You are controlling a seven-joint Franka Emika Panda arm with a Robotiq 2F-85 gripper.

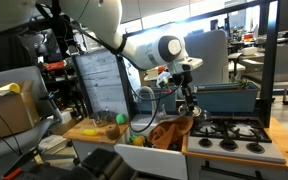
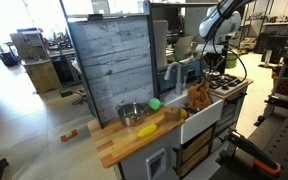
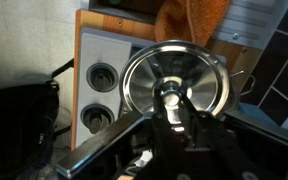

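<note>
A round, shiny silver lid with a knob at its middle fills the centre of the wrist view. My gripper is shut on the lid's knob, though the exact contact is partly hidden by the dark fingers. In exterior view 1 the gripper points down by the left end of the stove. It stays small and hard to make out in exterior view 2.
An orange-brown cloth hangs over the sink, close to the lid. Stove knobs lie beside it. Toward the left counter are a yellow object and a metal pot.
</note>
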